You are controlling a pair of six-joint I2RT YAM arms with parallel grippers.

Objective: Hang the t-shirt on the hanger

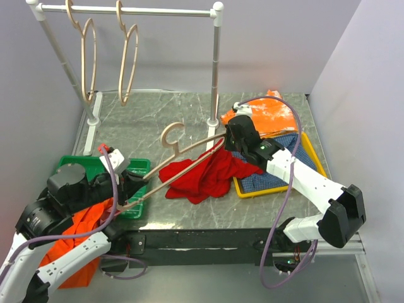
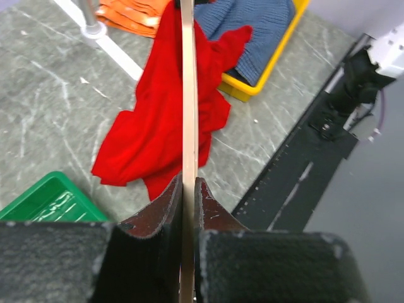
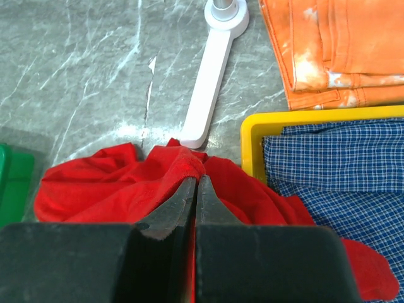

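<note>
A beige hanger [image 1: 165,134] lies slantwise over the red t-shirt [image 1: 201,183], its far end close to my right gripper. My left gripper is shut on the hanger [image 2: 189,113], which stretches away from it edge-on in the left wrist view. The t-shirt sits crumpled on the table, with one part raised. In the right wrist view, that raised fold of the t-shirt [image 3: 95,189] runs into the tips of my right gripper, which is shut on it. How much cloth is pinched is hidden.
Two hangers [image 1: 128,63] hang from the rack rail [image 1: 151,11]. A green basket [image 1: 140,165] stands at left, a yellow-rimmed tray [image 1: 315,161] with blue checked cloth at right. Orange folded cloth [image 1: 278,112] lies behind it. The rack foot [image 3: 208,88] is close behind the t-shirt.
</note>
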